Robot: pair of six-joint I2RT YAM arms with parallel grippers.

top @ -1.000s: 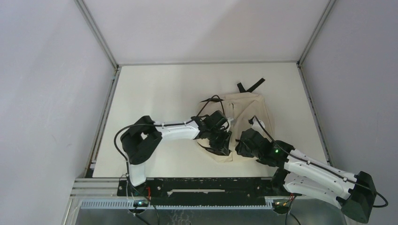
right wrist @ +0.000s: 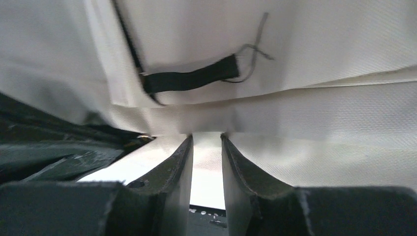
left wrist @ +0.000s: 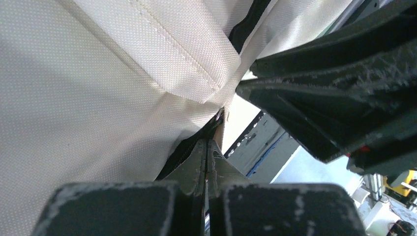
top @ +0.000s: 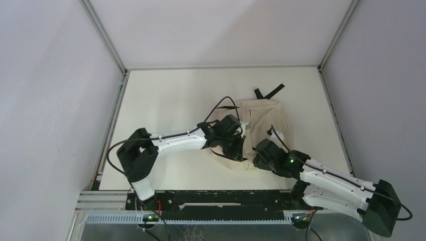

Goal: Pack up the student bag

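Note:
A beige bag [top: 263,113] lies on the white table, partly covered by both arms. My left gripper is shut right at the front end of the bag's black zipper [left wrist: 184,147]; a small metal piece [left wrist: 220,114] shows just beyond its tips. Whether the pull is between the fingers cannot be made out. Close by, my right gripper stands partly open over the bag's front edge [right wrist: 295,113], a gap showing between its fingers. A short black tab [right wrist: 194,78] with loose threads is on the cloth ahead of it.
Black straps [top: 274,91] stick out from the bag's back edge. The two grippers are very close together near the table's front edge. Bare table [top: 166,100] lies to the left of the bag.
My left arm has shifted a little to the left and back, and the dark zipper strip beside its gripper looks narrower. The right arm has hardly moved.

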